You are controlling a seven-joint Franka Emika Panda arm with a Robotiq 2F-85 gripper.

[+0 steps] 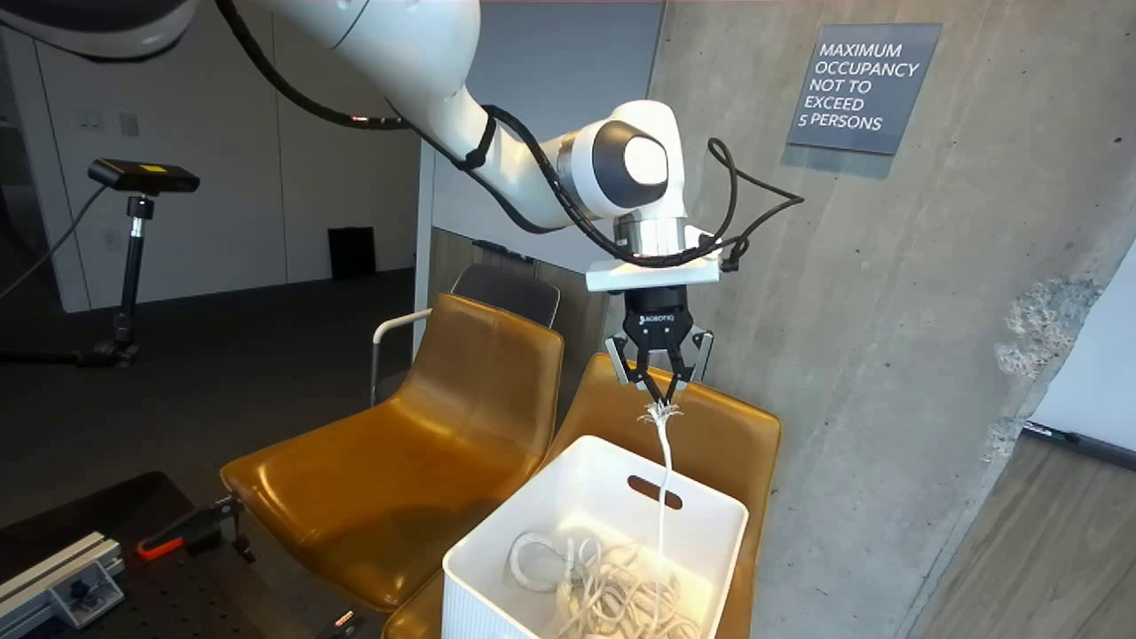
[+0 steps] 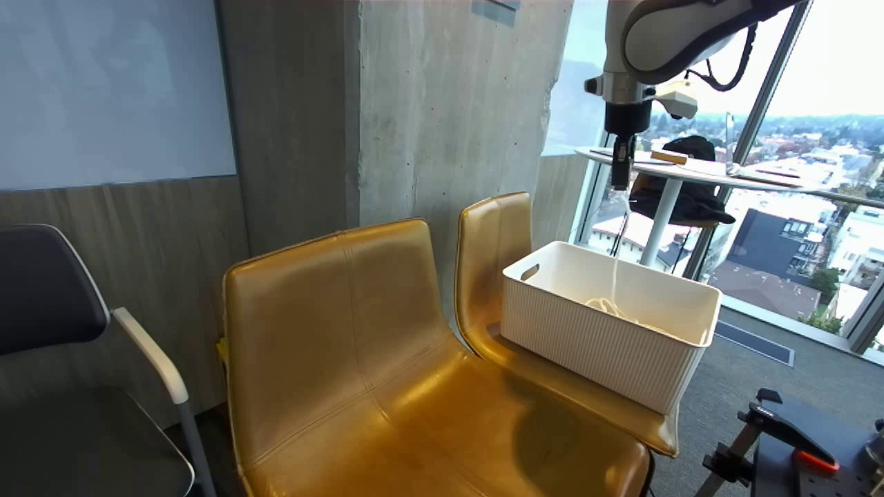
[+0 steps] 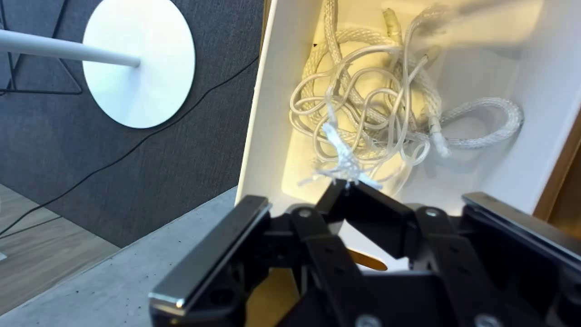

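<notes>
My gripper [image 1: 665, 400] points down over a white box, shut on the frayed upper end of a white rope [image 1: 667, 463]. From there the rope hangs straight into the box [image 1: 500, 532]. In the wrist view the frayed tuft of the held rope [image 3: 348, 166] sticks out at my fingertips. Inside the box lies a tangled heap of whitish ropes [image 3: 376, 103], both thick braided and thin. Where the hanging rope's lower end rests among them is hard to tell. Seen from the other side, the gripper [image 2: 619, 187] is well above the box rim [image 2: 613, 294].
The box sits on a tan chair [image 2: 497, 248], beside another tan chair [image 1: 394, 447]. A concrete wall [image 1: 852, 373] rises behind. A dark bench with a red-and-black clamp [image 2: 795, 443] stands close by, and a white round table [image 2: 696, 170] is near the window.
</notes>
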